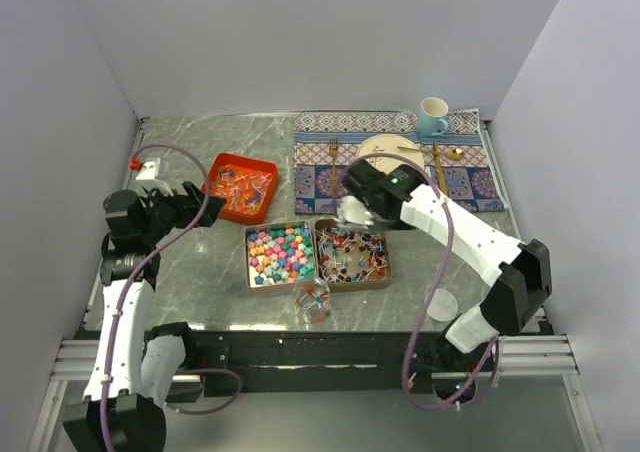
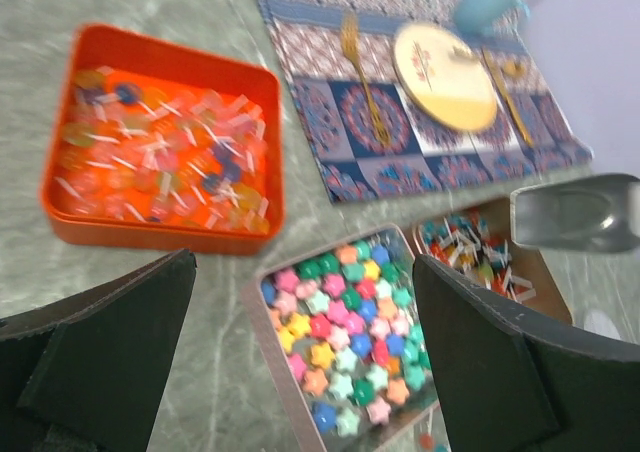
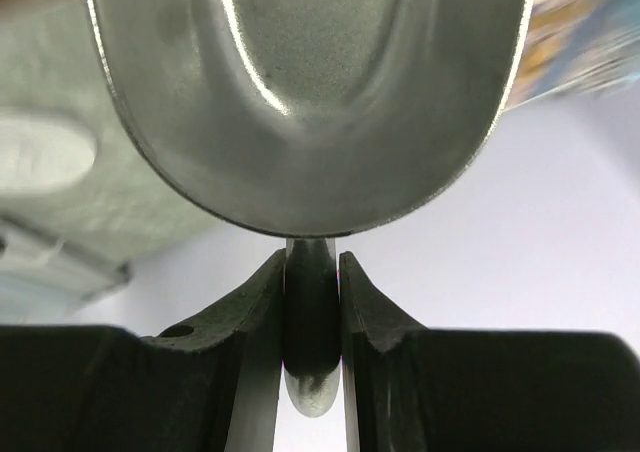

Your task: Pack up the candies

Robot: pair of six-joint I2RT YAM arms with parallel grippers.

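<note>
My right gripper is shut on the handle of a metal scoop (image 3: pixel 310 142), raised over the back of the candy boxes in the top view. My left gripper stands open left of the orange tray (image 2: pixel 80 212) of clear-wrapped candies, nothing between its fingers. A box of coloured star candies (image 1: pixel 280 257) sits at the centre, beside a box of wrapped candies (image 1: pixel 350 257). A clear jar (image 1: pixel 312 302) with a few candies stands in front of them.
A patterned mat (image 1: pixel 310 182) holds a plate, cutlery and, at the back, a blue cup (image 1: pixel 432 124). A white lid (image 1: pixel 442 307) lies front right. The counter's left front is clear.
</note>
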